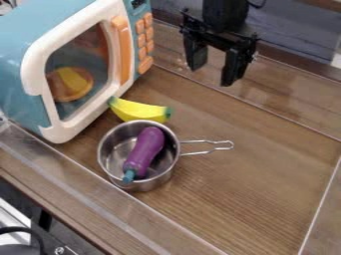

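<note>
My black gripper hangs open at the top centre, above the back of the wooden surface, with nothing between its fingers. Below and left of it, a steel pot with a wire handle holds a purple eggplant. A yellow banana lies behind the pot, beside a toy microwave whose window shows a yellow item inside.
The wooden floor to the right of the pot is clear. A raised back wall runs behind the gripper, and a ledge with a dark cable lies at the lower left.
</note>
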